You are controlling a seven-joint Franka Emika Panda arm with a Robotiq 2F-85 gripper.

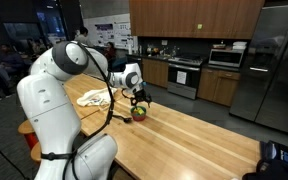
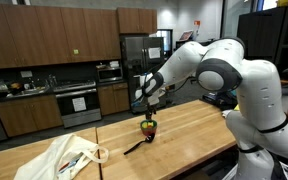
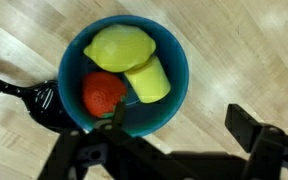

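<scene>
A round bowl, dark teal inside, fills the upper middle of the wrist view. Inside it lie a yellow lemon-like fruit, a short yellow cylinder and a red round item. My gripper is open, its dark fingers wide apart with nothing held between them. One finger overlaps the bowl's lower-left part in this view; the other shows over bare table to the right. Exterior view 1 has the gripper just above the bowl, whose outside looks reddish.
A black slotted utensil lies beside the bowl. Crumpled white cloth covers part of the wooden table. Much of the tabletop on the bowl's other side is clear. Cabinets and a stove stand well behind.
</scene>
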